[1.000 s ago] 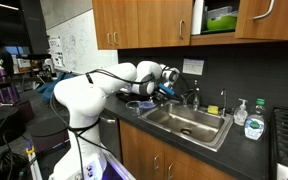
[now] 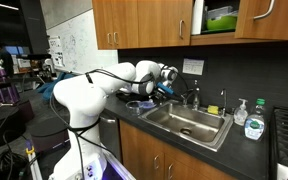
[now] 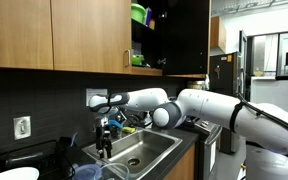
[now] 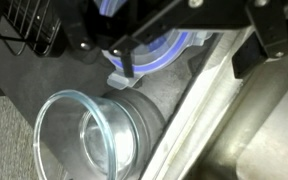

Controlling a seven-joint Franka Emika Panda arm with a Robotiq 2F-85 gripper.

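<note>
My gripper is open in the wrist view, its two dark fingers wide apart with nothing held between them. Below and left of the fingers, a clear round glass container stands on the dark counter. A clear lid with a blue ring lies flat beyond the glass, partly hidden behind the left finger. In exterior view 2 the clear glass shows at the lower edge, close to the sink's near end. The gripper's exact height over the counter is hard to judge.
The steel sink lies beside the gripper, its raised rim running under the fingers. A black wire rack stands at the upper left. Soap bottles are farther along the counter. Wooden cabinets hang above.
</note>
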